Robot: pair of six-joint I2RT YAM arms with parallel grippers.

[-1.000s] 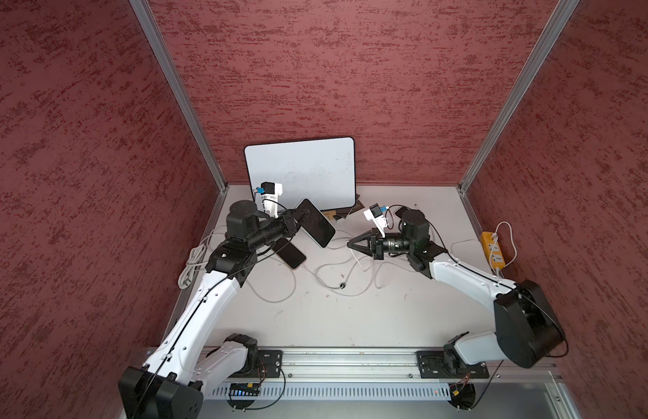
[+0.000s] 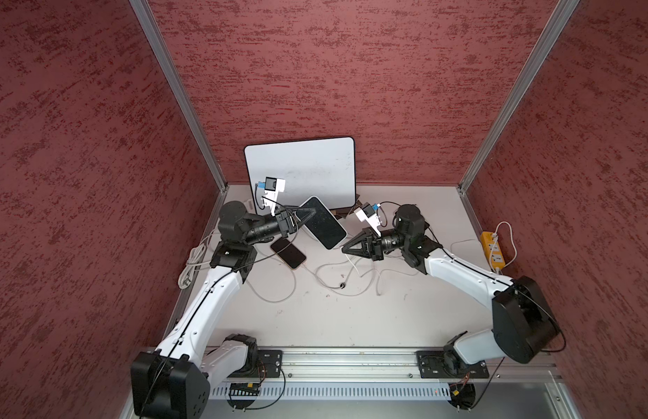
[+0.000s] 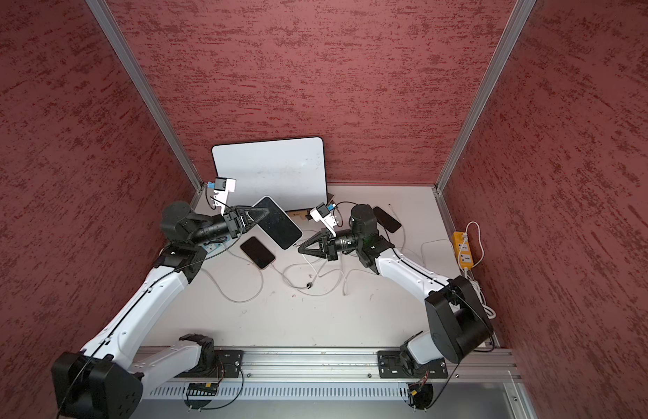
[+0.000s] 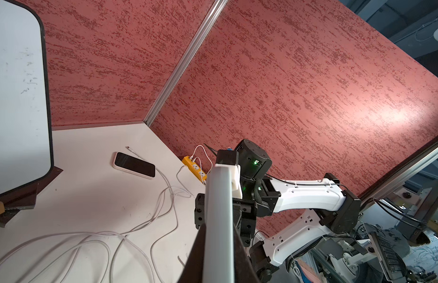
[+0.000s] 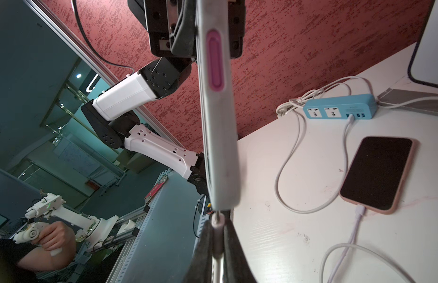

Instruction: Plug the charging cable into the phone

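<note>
My left gripper (image 2: 306, 213) is shut on a phone (image 2: 326, 224) by its upper edge, holding it tilted above the table with its dark screen showing. Edge-on, the white-cased phone (image 5: 220, 127) runs down the middle of the right wrist view. Below its lower end, the charging cable's plug (image 5: 218, 224) is held in my right gripper (image 2: 345, 249), which is shut on it. The plug's metal tip lines up with the phone's end and looks to be at it; whether it is inside the port cannot be told. The left wrist view shows the phone's pale side (image 4: 219, 221) hiding the plug.
A phone in a pink case (image 5: 379, 174) with a cable in it lies on the table, near a blue power strip (image 5: 344, 106). Another phone (image 3: 387, 219) lies back right. Loose cables (image 2: 352, 293) curl mid-table; a whiteboard (image 2: 303, 171) stands behind. The front table is clear.
The left gripper has turned the phone's screen more toward the view and brought it rightward. My right gripper has moved slightly left and lower, and the gap between phone and right fingertips has narrowed.
</note>
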